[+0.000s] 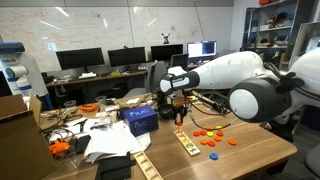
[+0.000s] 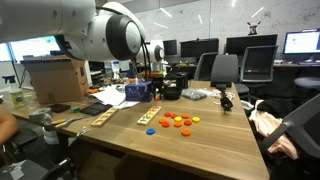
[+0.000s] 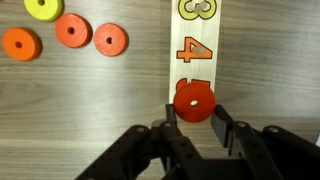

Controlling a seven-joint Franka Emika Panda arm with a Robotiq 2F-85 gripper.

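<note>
In the wrist view a red disc lies between the fingertips of my gripper, over the end of a pale wooden strip printed with orange and yellow numerals. It covers part of the lowest numeral and looks larger than the loose discs, so it seems nearer the camera. Both fingertips flank the disc closely; whether they press on it cannot be told. From outside, the strip lies on the table beneath my gripper, and the disc's height above it is unclear.
Loose discs, red, orange and yellow, lie left of the strip in the wrist view. A second wooden strip, a blue box and white papers share the table. Bare wood shows at its front right.
</note>
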